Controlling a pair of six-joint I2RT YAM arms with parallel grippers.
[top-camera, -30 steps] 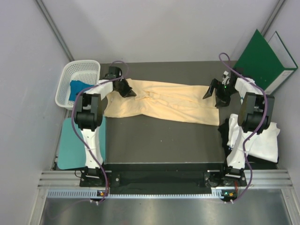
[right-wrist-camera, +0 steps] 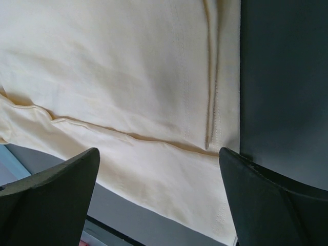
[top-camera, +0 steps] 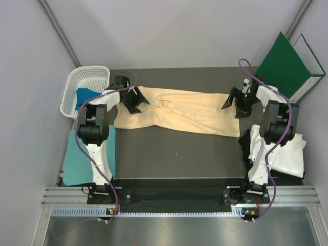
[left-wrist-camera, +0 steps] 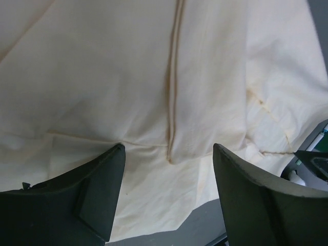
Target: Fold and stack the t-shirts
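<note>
A cream t shirt (top-camera: 189, 110) lies in a long strip across the dark table, its upper part folded over and its left end rumpled. Over that left end, my left gripper (top-camera: 139, 100) stands open; in the left wrist view a folded edge of the shirt (left-wrist-camera: 207, 97) runs down between the spread fingers. My right gripper (top-camera: 232, 106) is open at the shirt's right end. The right wrist view shows the shirt's layered side edge (right-wrist-camera: 210, 102) ahead of its fingers, with no cloth pinched.
A white basket (top-camera: 73, 87) holding a blue cloth (top-camera: 86, 96) stands at the left. White folded cloth (top-camera: 287, 156) lies at the right, below a leaning green binder (top-camera: 282, 64). A teal board (top-camera: 77, 159) is front left. The table's front middle (top-camera: 179, 156) is clear.
My left gripper has opened over the shirt's left end. The right arm and the shirt look nearly unchanged.
</note>
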